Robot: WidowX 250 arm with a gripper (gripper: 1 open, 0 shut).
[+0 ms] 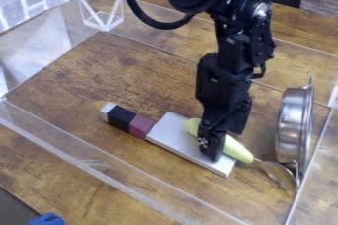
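Note:
The black gripper [219, 133] is low over a white board [176, 135] with a dark and maroon end, its open fingers around a pale yellow-green long object [235, 150]. The board lies at a slant on the wooden table. A metal spoon [275, 174] extends from the yellow object's right end. Part of the yellow object is hidden behind the fingers.
A steel pan [295, 130] stands on its side close to the right of the gripper. Clear plastic walls border the wooden surface [93, 71]. A blue object [47, 219] is at the bottom left. The left of the table is clear.

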